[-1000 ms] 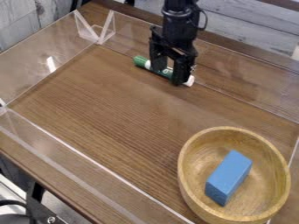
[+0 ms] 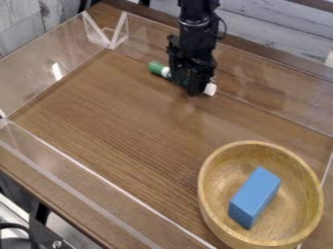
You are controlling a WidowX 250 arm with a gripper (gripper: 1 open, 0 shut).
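My black gripper [image 2: 190, 73] reaches down from the top of the view over a green and white elongated object [image 2: 160, 70], which lies at the back middle of the table. The gripper covers the object's middle; its green end shows at the left and its white end at the right. Whether the fingers touch or hold it cannot be told.
A tan round bowl [image 2: 216, 171] holding a blue block [image 2: 254, 197] stands at the front right. The middle and left of the wooden table [image 2: 111, 136] are clear, bordered by transparent side walls.
The gripper has shifted slightly over the green and white object, which lies in about the same place.
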